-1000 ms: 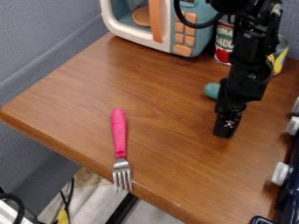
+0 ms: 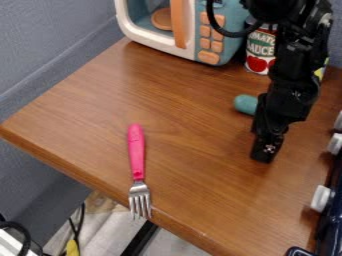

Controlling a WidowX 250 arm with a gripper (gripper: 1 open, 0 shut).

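Note:
My black gripper (image 2: 265, 150) hangs low over the right part of the wooden table, its tip pointing down; whether its fingers are open or shut is too dark and small to tell. A fork (image 2: 138, 170) with a pink handle lies on the table left of the gripper, tines toward the front edge. A teal object (image 2: 246, 103) lies just behind the gripper, partly hidden by the arm.
A toy microwave (image 2: 174, 25) stands at the back, beside a red-and-white can (image 2: 259, 55) and a yellow item (image 2: 321, 72). A dark appliance (image 2: 330, 215) with white knobs lines the right edge. The table's middle is clear.
The arm and gripper have shifted slightly to the right over the last second. The fork and other objects are unmoved.

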